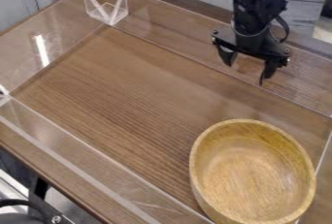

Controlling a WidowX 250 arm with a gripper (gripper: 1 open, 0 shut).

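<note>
The black arm reaches in from the top of the view, its gripper (pixel 249 59) low over the wooden tabletop at the upper right. Its two dark fingers point down toward the board. I cannot make out clearly whether anything lies between them or how far apart they stand.
A large yellow oval tub (pixel 250 127) fills the lower right. A clear angular holder (pixel 107 3) stands at the upper left. The middle and left of the wooden tray are bare. Black cables show at the lower left edge.
</note>
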